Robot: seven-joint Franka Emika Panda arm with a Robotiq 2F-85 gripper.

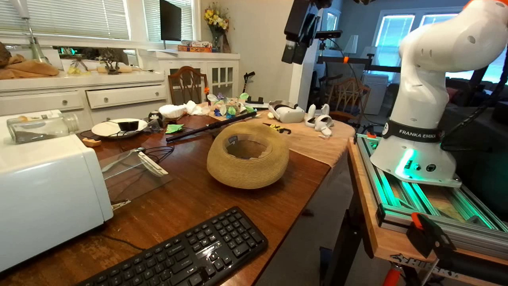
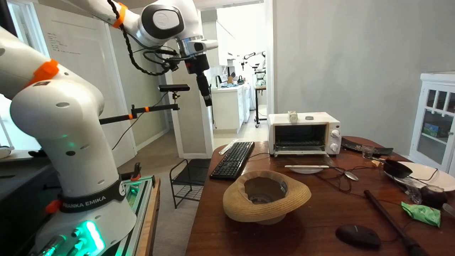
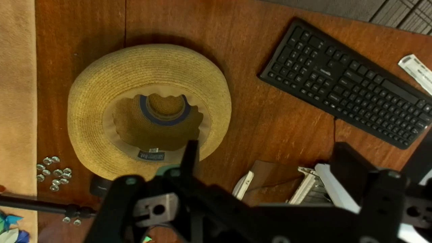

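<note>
A tan straw hat (image 1: 250, 174) rests upside down on the brown wooden table, its opening facing up. From above in the wrist view, the inside of the hat (image 3: 154, 69) shows a dark band and a label. My gripper is open, its two dark fingers wide apart with nothing between them. High over the table, the gripper (image 2: 207, 102) hangs well clear of the hat (image 2: 266, 209). In the first exterior view the gripper (image 1: 293, 55) appears near the top, above and to the right of the hat.
A black keyboard (image 3: 348, 81) lies beside the hat, with a white toaster oven (image 2: 305, 132) beyond it. A black mouse (image 2: 358, 236), a black rod (image 2: 390, 222) and a plate (image 2: 439, 179) occupy the table's other side. Bare wood (image 3: 251, 121) separates hat and keyboard.
</note>
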